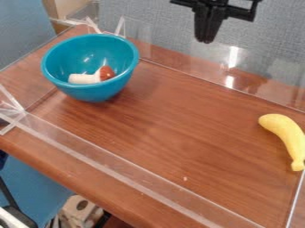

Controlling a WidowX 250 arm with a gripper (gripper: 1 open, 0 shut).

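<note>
My gripper (pixel 208 27) hangs high at the top centre of the view, above the back of the table, shut, with nothing visible between its fingers. On the left of the wooden table a teal bowl (pixel 70 86) holds a white cylindrical piece (pixel 84 78) and a reddish round piece (pixel 106 73). A yellow banana (pixel 284 135) lies alone at the right side of the table.
The middle and front of the table (pixel 167 142) are clear. Clear strips run along the table's edges, and a grey speckled wall (pixel 155 27) stands behind it. Below the left edge are a blue surface and some machinery.
</note>
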